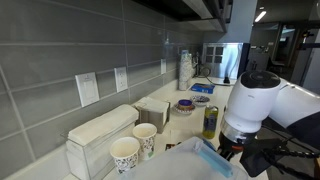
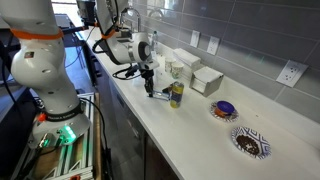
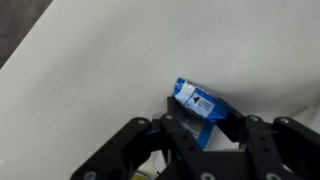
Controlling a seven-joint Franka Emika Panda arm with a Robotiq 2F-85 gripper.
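A blue object with a white label (image 3: 200, 101) lies at the fingertips of my gripper in the wrist view, with a dark finger on either side. Part of it is hidden by the fingers, and whether they press on it I cannot tell. In exterior view 1 a light blue strip (image 1: 214, 158) shows on a pale surface under the white arm (image 1: 252, 105); the fingers there are mostly out of sight. Exterior view 2 has the gripper (image 2: 150, 92) low over the white counter, short of a yellowish can (image 2: 176, 95).
Two patterned paper cups (image 1: 125, 153) and a white box (image 1: 100, 135) stand along the tiled wall. Farther along the counter sit a purple-rimmed bowl (image 2: 223, 109) and a plate of dark bits (image 2: 236, 136). The counter front (image 2: 205, 150) is clear.
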